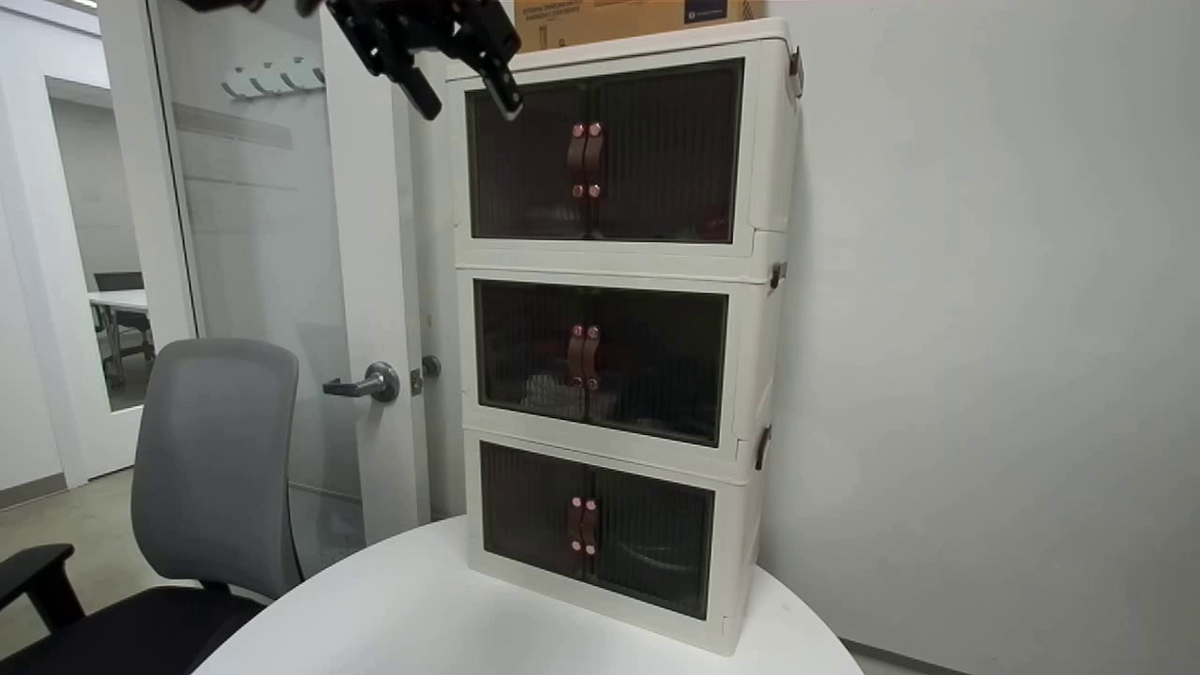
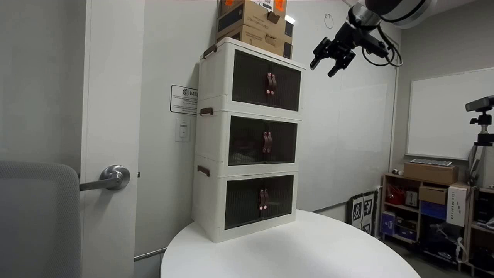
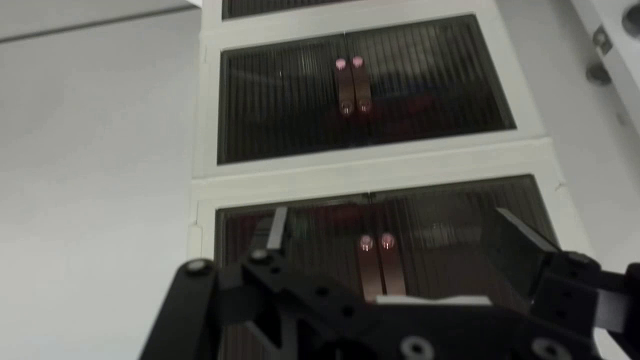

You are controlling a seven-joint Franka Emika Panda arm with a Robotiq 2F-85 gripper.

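A white cabinet (image 1: 619, 262) of three stacked units stands on a round table, all its dark ribbed doors closed. Each unit has a pair of brown strap handles: top handles (image 1: 586, 161), middle handles (image 1: 582, 356), bottom handles (image 1: 581, 525). My gripper (image 2: 322, 69) is open and empty, up at the height of the top unit and apart from it. In the wrist view the cabinet appears tilted, with one handle pair (image 3: 382, 270) between my spread fingers and partly hidden by the gripper body.
Cardboard boxes (image 2: 254, 27) are piled on top of the cabinet. The white round table (image 2: 296, 250) is otherwise bare. A grey chair (image 1: 214, 461) and a door with a lever handle (image 1: 366, 382) stand to the left in exterior view 1.
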